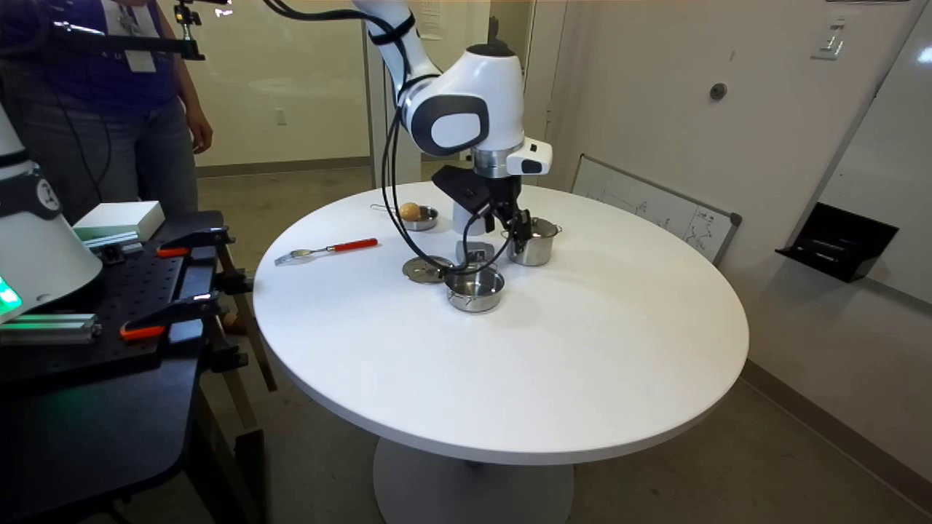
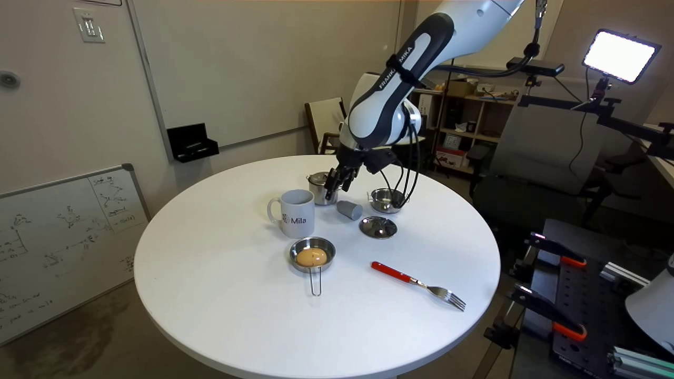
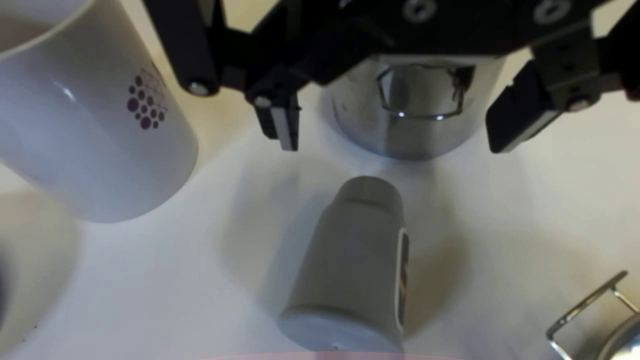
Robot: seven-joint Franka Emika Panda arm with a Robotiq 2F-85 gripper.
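Note:
In the wrist view my gripper is open, its two fingers wide apart. The steel lidded pot [image 3: 414,129] shows between and beyond them, its wire handle facing me. In exterior view 2 the gripper [image 2: 336,187] hangs close beside this pot [image 2: 320,187]; whether they touch I cannot tell. A grey tapered cup [image 3: 354,270] lies on its side in front of the pot, outside the fingers. The white Mila mug [image 2: 297,215] stands upright to the left of the cup. An open steel pot [image 1: 474,288] stands nearer exterior view 1.
A loose steel lid [image 2: 378,227] lies flat by the grey cup. A small pan [image 2: 313,255] holds a brown egg-like object [image 2: 311,256]. The red-handled fork [image 2: 417,284] lies apart. Much of the white table [image 1: 611,367] is bare.

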